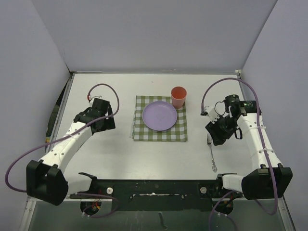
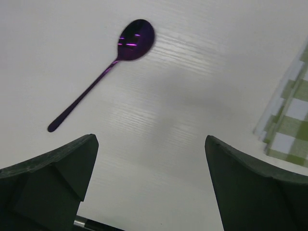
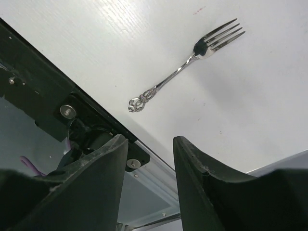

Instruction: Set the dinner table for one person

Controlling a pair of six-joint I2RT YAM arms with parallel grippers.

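Note:
A purple plate [image 1: 160, 115] lies on the green checked placemat [image 1: 138, 130], and an orange cup [image 1: 178, 96] stands upright at the mat's far right corner. The silver fork [image 3: 175, 72] rests on the bare table right of the mat, tines pointing away from the front edge. Above the table close to the fork, my right gripper is open and empty. On the left, a dark purple spoon [image 2: 103, 74] lies flat, visible in the left wrist view and hidden by the arm from above. Over that side, my left gripper hangs open with nothing in it.
A dark metal frame [image 1: 154, 192] runs along the table's front edge. Grey walls close in the back and both sides. Bare white table [image 1: 159, 161] lies in front of the mat and on both sides of it.

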